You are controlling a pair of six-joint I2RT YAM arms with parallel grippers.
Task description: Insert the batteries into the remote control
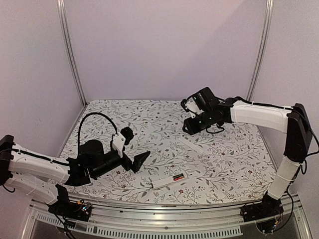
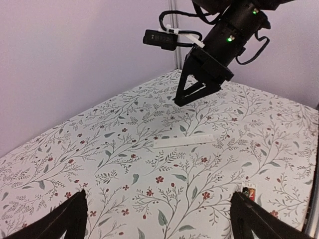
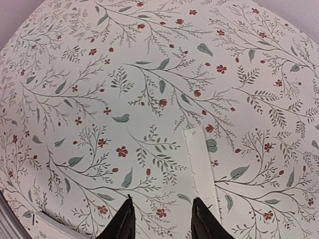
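Note:
The white remote control (image 1: 164,182) lies near the table's front edge, with dark and red batteries (image 1: 178,177) at its right end; how many and how well seated, I cannot tell. A long white strip (image 1: 191,145), looking like the battery cover, rests flat behind it; it also shows in the right wrist view (image 3: 201,159). My left gripper (image 1: 140,162) is open and empty, to the left of and behind the remote. Above the table beyond the strip's far end, my right gripper (image 1: 189,128) stands open, nothing between its fingers. A corner of the remote (image 3: 52,230) shows in the right wrist view.
Patterned cloth (image 1: 134,114) covers the table, free of objects at the back and far right. A metal rail (image 1: 164,209) runs along the front edge; pale walls close off the back and sides.

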